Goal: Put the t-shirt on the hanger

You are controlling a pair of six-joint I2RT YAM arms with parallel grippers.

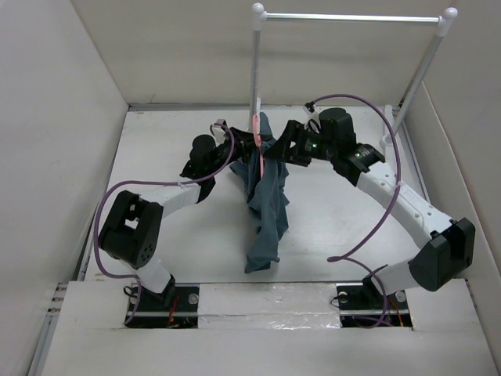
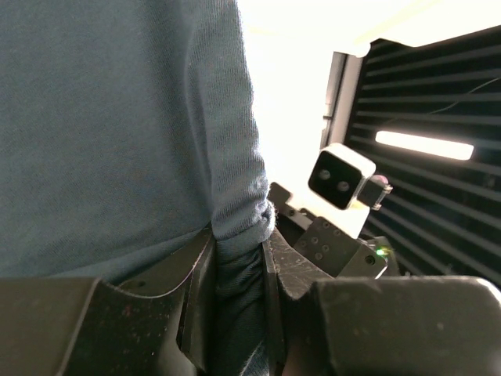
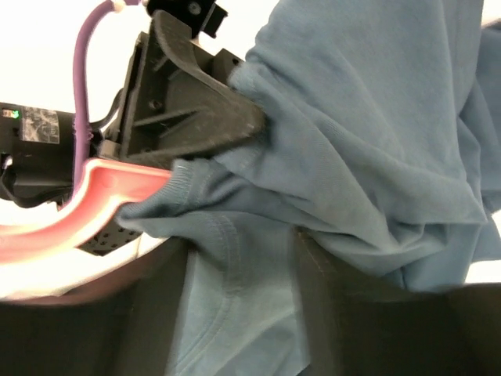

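The blue-grey t-shirt (image 1: pixel 266 219) hangs draped around the pink hanger (image 1: pixel 257 129) between my two grippers. My left gripper (image 1: pixel 249 142) is shut on the shirt; its wrist view shows a bunched fold (image 2: pixel 235 204) between the fingers. My right gripper (image 1: pixel 283 147) is at the shirt's right side, its blurred fingers apart at the lower edge of the right wrist view, with fabric (image 3: pixel 243 282) behind the gap. The pink hanger (image 3: pixel 86 211) runs under the collar beside the left gripper in that view. Whether the hanger lies inside the collar is hard to tell.
A white rail frame (image 1: pixel 352 18) stands at the back, its left post directly behind the hanger and grippers. Cables loop over both arms. The floor to either side of the shirt is clear; side walls bound the space.
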